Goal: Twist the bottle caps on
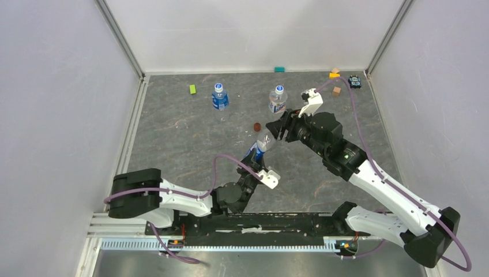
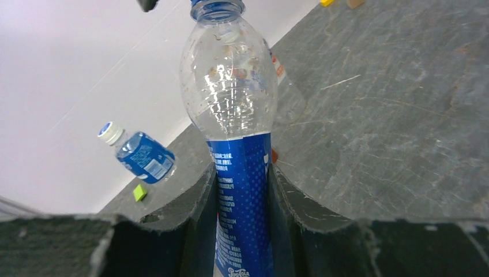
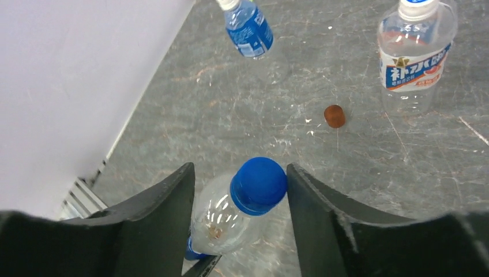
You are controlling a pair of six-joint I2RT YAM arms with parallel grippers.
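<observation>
My left gripper is shut on the blue-label bottle (image 2: 228, 86), held upright in its wrist view and leaning in the top view (image 1: 263, 141). A blue cap (image 3: 258, 184) sits on its mouth. My right gripper is part open around that cap, its right finger beside it and a gap at the left. Two other bottles stand behind: a blue-label one (image 1: 219, 99) and one with a white label (image 1: 277, 101), both with white-and-blue tops.
A brown round piece (image 1: 257, 127) lies mid-table. Small blocks (image 1: 192, 89) and a dark toy (image 1: 354, 82) lie near the back edges. The table's front left part is clear.
</observation>
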